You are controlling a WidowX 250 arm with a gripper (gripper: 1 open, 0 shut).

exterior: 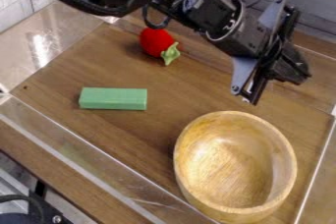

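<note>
My gripper (254, 88) hangs over the back right of the wooden surface, above and behind a wooden bowl (234, 164), its fingers angled downward and apparently apart, with nothing visible held. A green block (113, 98) lies at left. A red plush item with a green top (156, 43), like a strawberry or tomato, lies at the back, left of the gripper, just below the arm. The bowl appears empty.
The wooden surface (118, 140) is clear in its middle. Clear plastic edging (92, 164) runs along the front left. The arm hides much of the back.
</note>
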